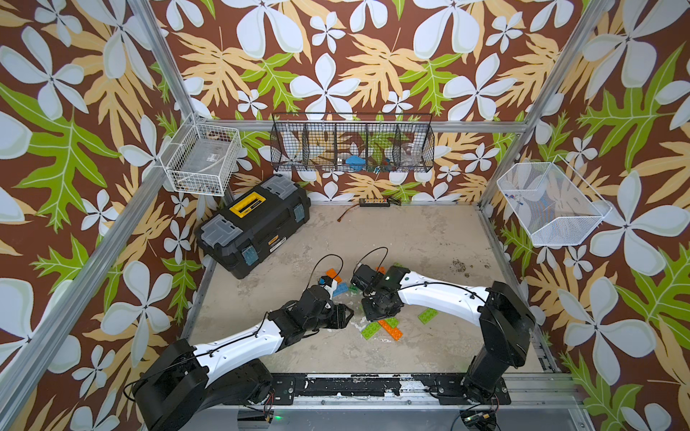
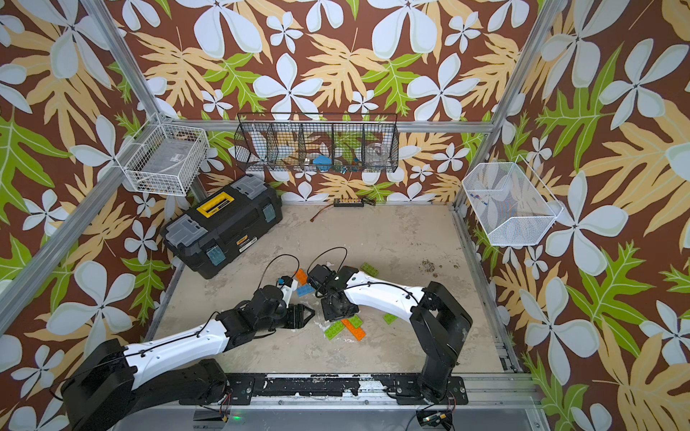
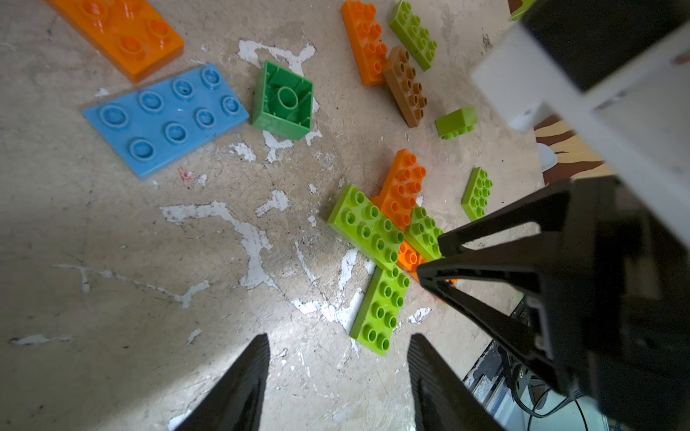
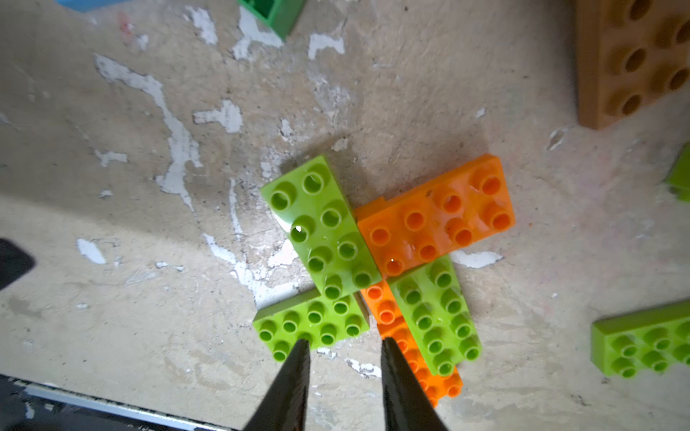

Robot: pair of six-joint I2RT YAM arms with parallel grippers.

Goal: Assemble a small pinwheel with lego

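Lime and orange bricks form a pinwheel-like cluster on the table. In the right wrist view, one lime brick [image 4: 320, 226] and an orange brick [image 4: 438, 215] meet at the centre; a second lime brick [image 4: 435, 316] lies over a lower orange brick [image 4: 388, 310], and a third lime brick [image 4: 312, 323] extends to the left. My right gripper is open above the cluster's near side, one finger overlapping the lower orange brick in view. My left gripper stands partly open left of the cluster, bare tabletop between its fingers.
Loose around the cluster are a blue brick [image 3: 172, 118], a green block [image 3: 282, 100], a brown brick [image 3: 404, 86] and a separate lime brick [image 1: 427, 316]. A black toolbox [image 1: 251, 222] stands at the back left. The table's back right is clear.
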